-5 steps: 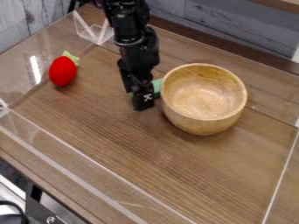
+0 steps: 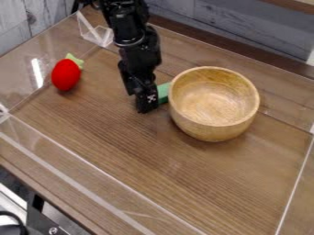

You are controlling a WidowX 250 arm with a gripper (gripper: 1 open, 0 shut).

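Observation:
The black robot gripper (image 2: 145, 92) reaches down from the top centre to the table, just left of a tan round bowl (image 2: 211, 103). A green object (image 2: 162, 92) lies by its fingertips, partly hidden between gripper and bowl; whether the fingers touch it or hold it I cannot tell. A red object (image 2: 66, 75) with a small pale green part lies on the wooden table at the left.
The wooden table (image 2: 147, 184) is clear across the front and right. A white wall borders it at the back, with a grey edge at the upper left.
The gripper has shifted slightly to the left, and more of the green object shows beside it. The bowl and red object have not visibly moved.

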